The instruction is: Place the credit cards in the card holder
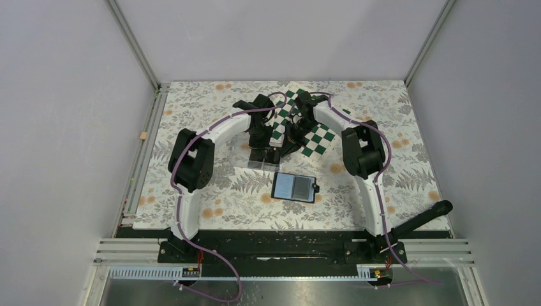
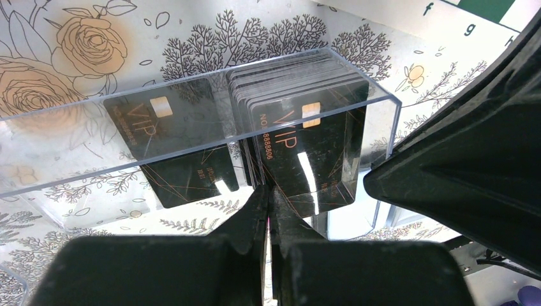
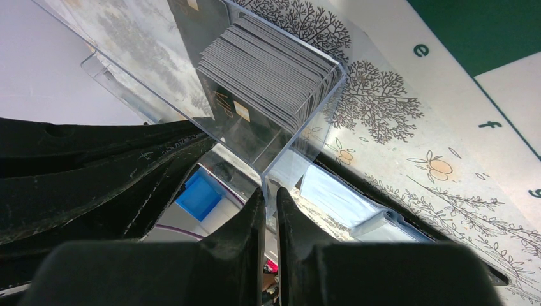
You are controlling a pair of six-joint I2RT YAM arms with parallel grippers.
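Observation:
Black VIP cards stand as a packed stack at one end of a clear plastic box. Another VIP card leans in the neighbouring part of that box. My left gripper is shut with its tips at the lower edge of the front card; nothing shows between its fingers. At the box's corner, my right gripper is shut on the clear wall edge. The open card holder, dark-rimmed with pale blue and grey panels, lies apart from both grippers, toward the front of the table.
A green-and-white checkered board lies behind and to the right of the box. Both arms reach in closely around the box. Open patterned tablecloth extends left of the card holder, and more lies to its right.

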